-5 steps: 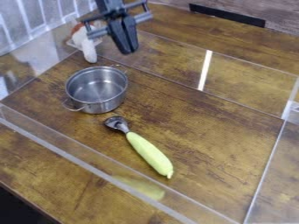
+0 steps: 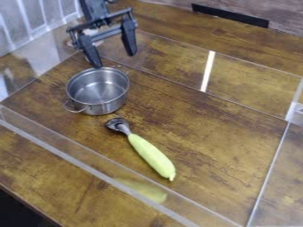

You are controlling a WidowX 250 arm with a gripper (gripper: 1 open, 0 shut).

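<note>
My gripper (image 2: 109, 49) hangs at the upper left of the camera view, its dark fingers spread apart over the area just behind a steel pot (image 2: 97, 91) with side handles. Whether anything is between the fingers is hard to make out; a pale object behind it is mostly hidden. A metal utensil, like a scoop (image 2: 151, 156), lies front center, with a long pale yellow-green handle.
A wooden table (image 2: 225, 124) has clear panels along its left, front and right sides. A white strip (image 2: 208, 71) lies at the back right. The middle and right of the table are clear.
My gripper has come down and to the left from the top of the view, now covering much of the white object that showed behind the pot. The pot and utensil are unmoved.
</note>
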